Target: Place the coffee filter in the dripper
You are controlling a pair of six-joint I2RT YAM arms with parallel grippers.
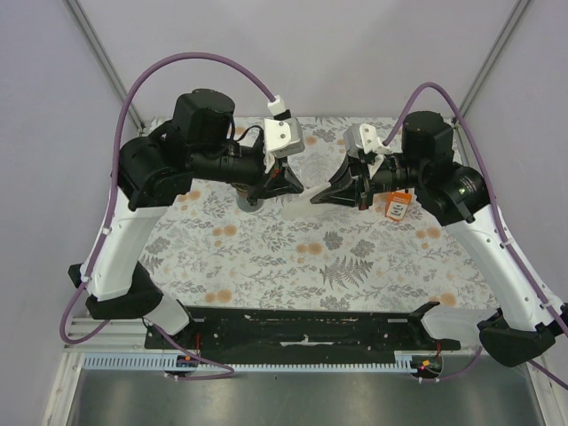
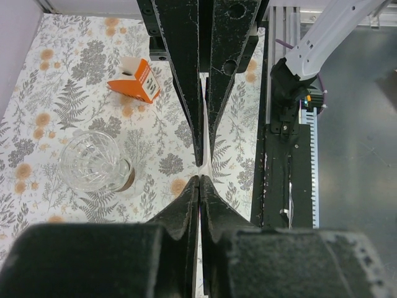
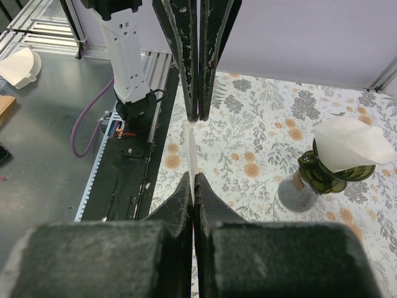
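Observation:
A white paper filter [image 1: 303,206] hangs between my two grippers at mid-table, seen edge-on in both wrist views. My left gripper [image 1: 288,184] and my right gripper [image 1: 342,193] are both shut on it, their tips facing each other. The green dripper [image 3: 325,180] stands at the back left on a clear glass, mostly hidden by my left arm in the top view. A white filter paper [image 3: 353,143] shows over its top in the right wrist view.
An orange carton [image 1: 398,206] stands at the back right, with a glass [image 2: 96,160] near it. The front half of the table is clear.

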